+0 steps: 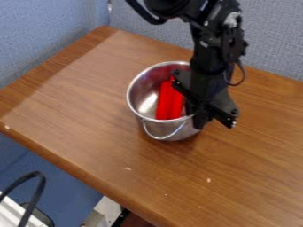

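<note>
A steel pot (pixel 148 89) with a thin wire handle sits on the wooden table, a red object (pixel 171 101) inside it. My black gripper (pixel 204 115) is down at the pot's right side, its lower part over the rim. It looks shut; whether anything thin is between its fingers is hidden.
The wooden table (pixel 71 102) is clear to the left and in front. Blue-grey padded walls stand behind and to the left. Cables and white hardware lie below the table's lower left edge.
</note>
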